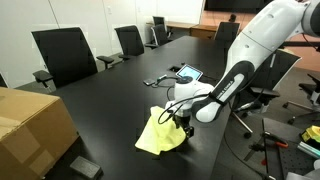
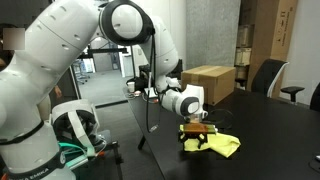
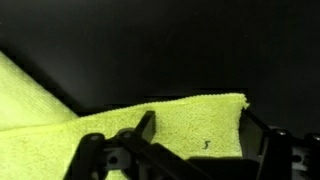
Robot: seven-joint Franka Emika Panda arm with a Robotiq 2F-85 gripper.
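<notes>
A yellow-green cloth [image 1: 160, 133] lies spread out and a little rumpled on the black table. My gripper [image 1: 188, 130] points down at its near right part; in the second exterior view the gripper [image 2: 196, 143] is likewise low over the cloth [image 2: 222, 146]. From the wrist, the two dark fingers [image 3: 148, 126] stand apart, with a corner of the cloth [image 3: 200, 120] showing in the gap. The fingers are not closed on it. Whether the fingertips touch the cloth or the table cannot be told.
A cardboard box [image 1: 35, 130] stands at the left end of the table, with a small dark object [image 1: 85, 167] near it. A tablet [image 1: 189, 72] lies behind the arm. Several chairs surround the table, and its middle left is bare.
</notes>
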